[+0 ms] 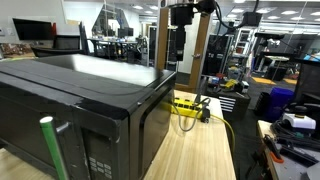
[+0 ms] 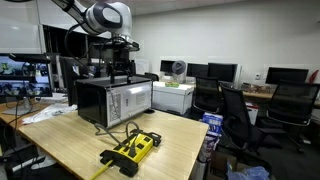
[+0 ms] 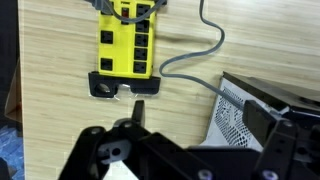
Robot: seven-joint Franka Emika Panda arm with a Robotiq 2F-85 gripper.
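My gripper stands open in the wrist view, with nothing between its spread fingers. Exterior view 2 has the gripper [image 2: 128, 78] high above the table, by the top of a black microwave-like box [image 2: 92, 101]. That box [image 1: 128, 108] fills the left of exterior view 1, its front facing the camera. A yellow power strip [image 2: 132, 152] with dark sockets lies on the table in front of it. From above, the strip [image 3: 127, 42] is to the left of the gripper, and the box's perforated side [image 3: 232, 124] lies beneath the right finger.
A grey cable [image 3: 190, 72] curves over the wood between strip and box. The tabletop [image 2: 178, 140] is clear right of the strip. Office chairs [image 2: 250, 122] and a blue box [image 2: 212, 121] stand beyond its edge. A green rod [image 1: 53, 146] rises close to the camera.
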